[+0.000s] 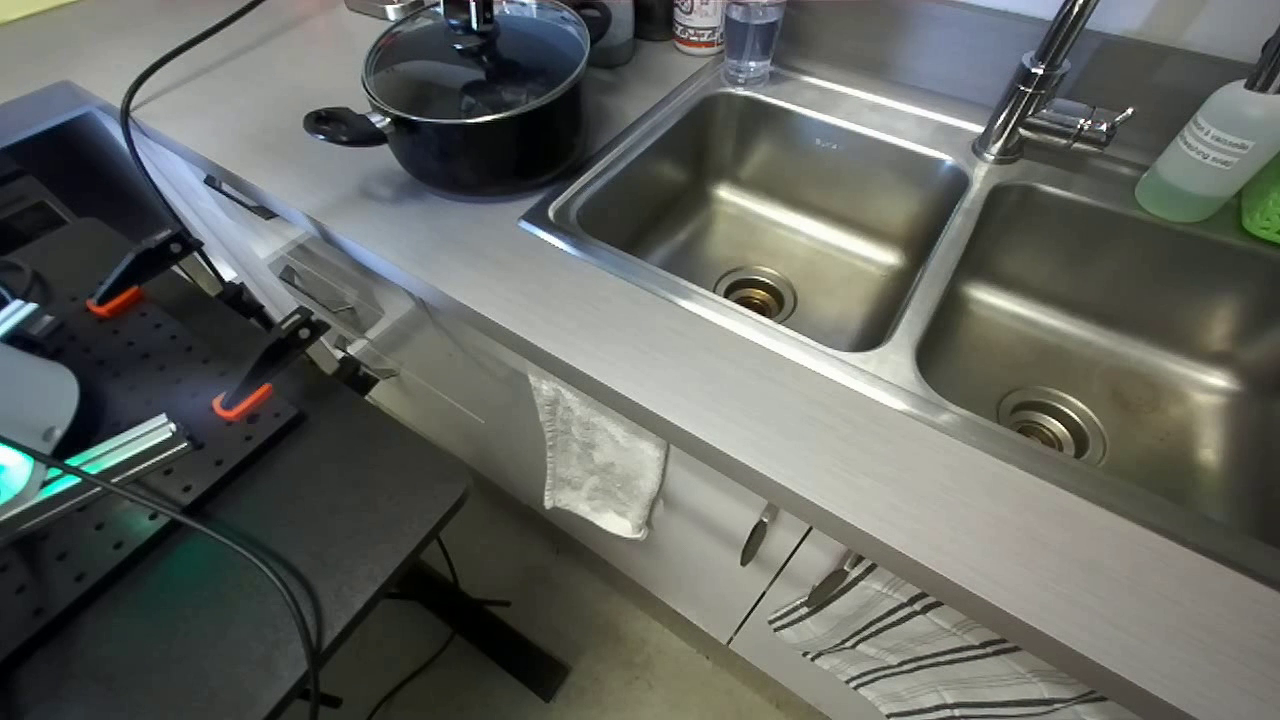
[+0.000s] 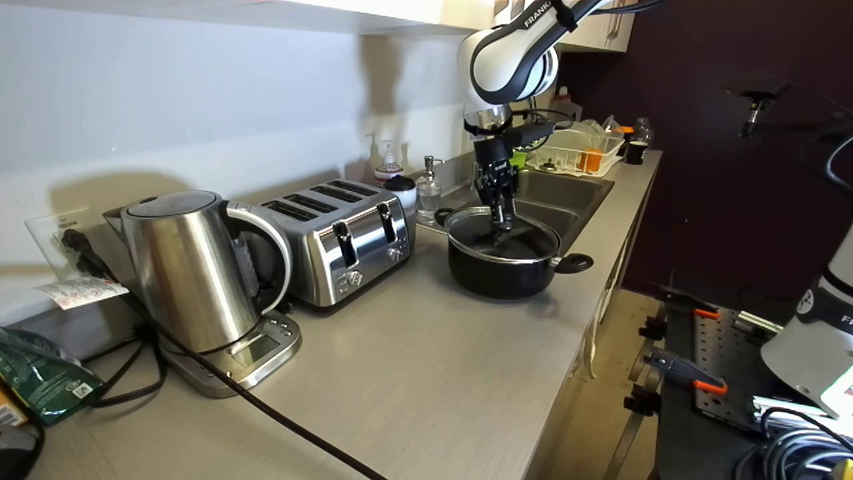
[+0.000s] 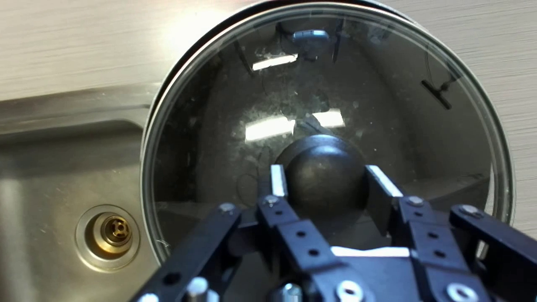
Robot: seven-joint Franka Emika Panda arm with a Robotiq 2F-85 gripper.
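Note:
A black pot (image 2: pixel 500 280) stands on the counter beside the sink, its glass lid (image 3: pixel 211 100) lying over the top. In the wrist view, the round dark knob (image 3: pixel 322 156) of the lid sits between the fingers of my gripper, which is shut on it. The gripper comes down from above in exterior view 2. At the top edge of exterior view 1, only the gripper's lower tip shows above the lid. One side handle (image 1: pixel 345 126) of the pot points toward the counter's front. What is inside the pot cannot be made out.
A double steel sink (image 1: pixel 924 240) adjoins the pot, with a faucet (image 1: pixel 1032 108) behind. A toaster (image 2: pixel 344 240) and a kettle (image 2: pixel 192 272) stand along the wall. Bottles and a clear soap dispenser (image 1: pixel 752 46) crowd the back. The counter (image 2: pixel 416 376) in front of the toaster is clear.

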